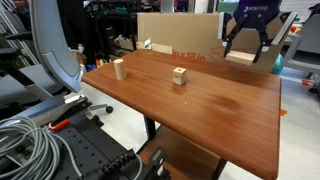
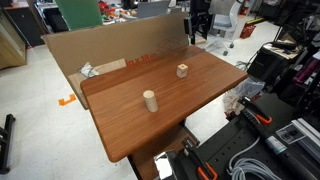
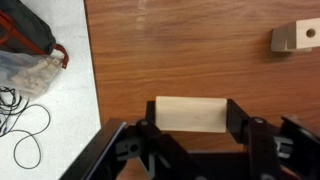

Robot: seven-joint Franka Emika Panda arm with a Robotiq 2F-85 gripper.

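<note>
A pale wooden block [image 3: 191, 114] sits between the fingers of my gripper, which is shut on it. In exterior view 1 the gripper [image 1: 243, 54] holds this block [image 1: 241, 58] in the air above the far right part of the brown table [image 1: 225, 105]. A small wooden cube [image 1: 180, 75] stands mid-table, to the left of the gripper and lower; the wrist view has the cube [image 3: 297, 37] at its upper right. Farther left stands an upright pale cylinder [image 1: 119, 69]. Exterior view 2 shows the cylinder [image 2: 150, 100] and cube [image 2: 182, 71] well apart.
A cardboard panel [image 2: 140, 47] lines the far side of the table. Off the table edge, the wrist view shows a clear plastic bag [image 3: 30, 72] and black cables [image 3: 22, 120]. Bare tabletop lies below the held block.
</note>
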